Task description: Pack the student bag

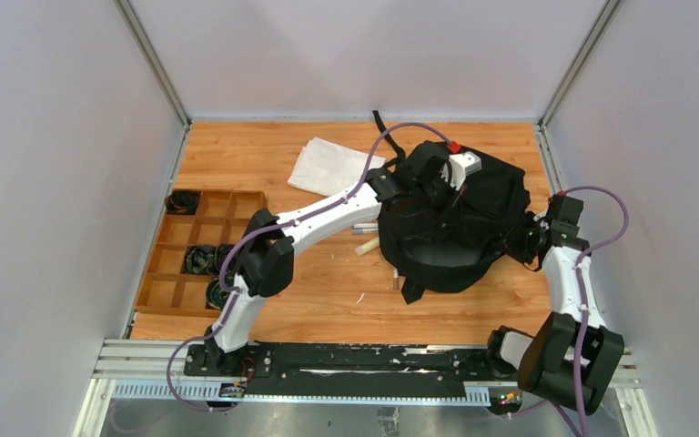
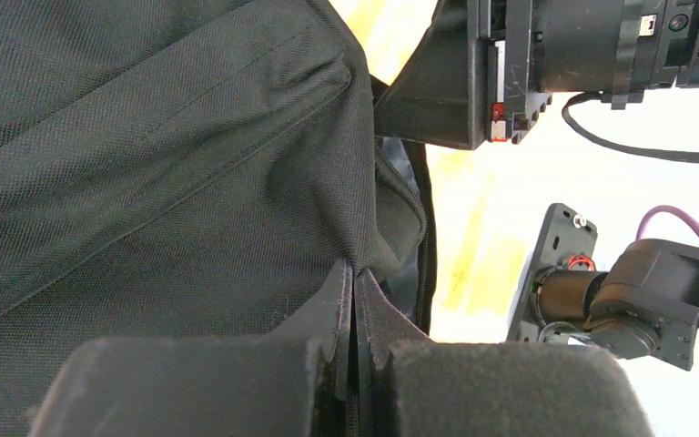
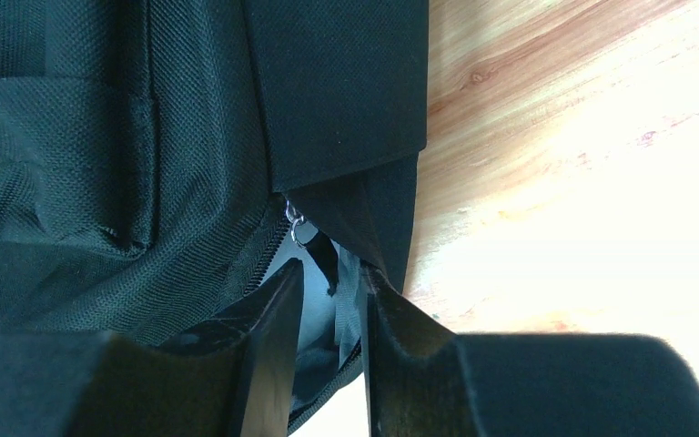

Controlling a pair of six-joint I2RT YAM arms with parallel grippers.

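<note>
The black bag [image 1: 460,259] lies open at the right of the table. My left gripper is shut on a fold of the bag's black fabric, over the bag's middle in the top view. At the bag's right side, my right gripper stands part open around the zipper area, where a metal zipper pull [image 3: 298,228] with a dark tab shows between and beyond its fingertips. Whether the fingers touch the tab is unclear.
A white cloth [image 1: 328,164] lies at the back middle, several pen-like sticks beside the bag [image 1: 367,246]. A wooden compartment tray [image 1: 173,291] with coiled cables stands at the left. The front middle of the table is mostly clear.
</note>
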